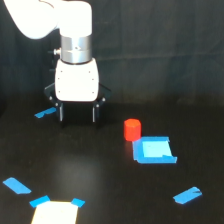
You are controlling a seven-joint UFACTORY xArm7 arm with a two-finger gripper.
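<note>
The white robot arm reaches down from the top left, and its black gripper (78, 112) hangs low over the dark table with its two fingers apart and nothing visible between them. A red cylinder (132, 130) stands upright at the centre right, right of the gripper. Beside it, to the lower right, lies a pale square (157, 149) edged with blue tape. A cream square (55, 213) with blue tape at its corners lies at the bottom left, cut off by the frame edge.
Loose blue tape pieces lie on the table, at the left (17, 186), at the lower right (187, 195) and behind the gripper (45, 112). The middle of the dark table is clear.
</note>
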